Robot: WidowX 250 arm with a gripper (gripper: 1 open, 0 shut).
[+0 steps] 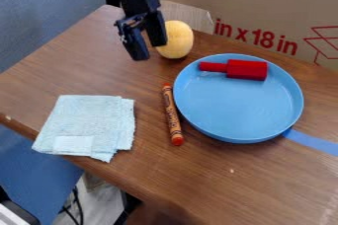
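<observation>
The black gripper point(146, 41) hangs over the wooden table at the upper middle, just left of a pale yellow round object point(179, 39); whether its fingers are open or shut is hard to tell. A blue plate point(238, 106) on the right holds a red roller-like item point(246, 69) near its back rim. An orange crayon-like stick point(172, 115) lies just left of the plate. A folded light blue cloth point(83, 125) lies at the front left.
A cardboard box point(271, 12) stands along the back. A blue tape strip point(311, 141) runs right of the plate. The table's left part is bare except for the folded cloth, with its edge and a gap at front left.
</observation>
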